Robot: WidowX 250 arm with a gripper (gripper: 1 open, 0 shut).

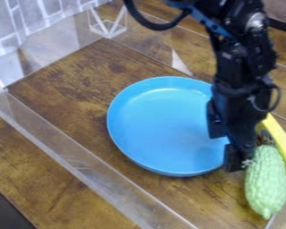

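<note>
My black gripper (232,143) is over the right rim of a round blue plate (157,125), beside a pale green corn-like or cucumber-like vegetable (264,186) at the lower right. The gripper is open by its posture, though its fingertips are dark and partly blurred; nothing shows held. A yellow object (281,148) lies behind the vegetable at the right edge, partly hidden by the arm.
The wooden table (58,89) is bare to the left of the plate. Clear transparent strips border it at the left and back, with a white tiled surface (32,27) at the upper left.
</note>
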